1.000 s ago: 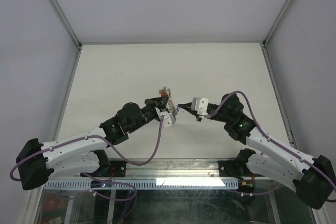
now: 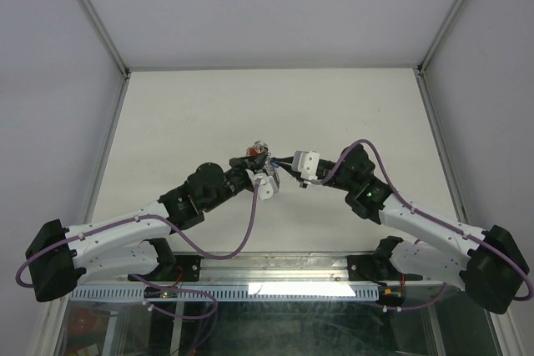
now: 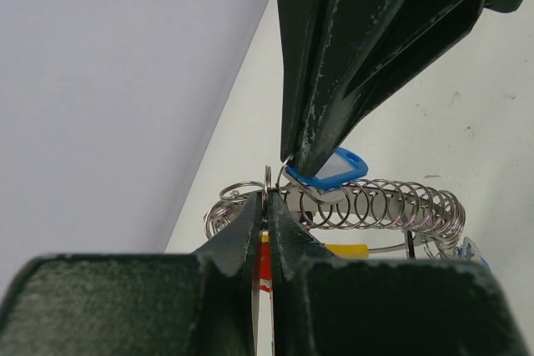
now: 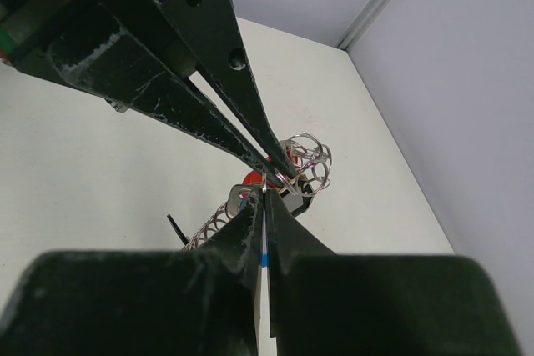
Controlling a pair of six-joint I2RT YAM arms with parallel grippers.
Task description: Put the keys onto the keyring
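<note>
In the left wrist view my left gripper is shut, with a thin metal ring [image 3: 267,176] standing upright between its tips. A coiled wire keyring [image 3: 392,206] hangs just behind, with red [image 3: 265,263] and yellow [image 3: 348,250] pieces below. From above comes my right gripper, its tips touching the small ring of a blue key tag [image 3: 340,171]. In the right wrist view my right gripper is shut on a thin wire. Wire loops [image 4: 310,160] surround the left fingertips. Whether the rings are linked cannot be told.
Both arms meet above the middle of the white table [image 2: 334,106], with the tips almost touching. The table around them is clear. Grey walls [image 2: 58,106] stand on both sides, and a metal rail [image 2: 250,264] runs along the front edge.
My right gripper has moved left, and slightly up in the top view, with the blue piece at its tips, closing in on the left gripper. The left arm has stayed still.
</note>
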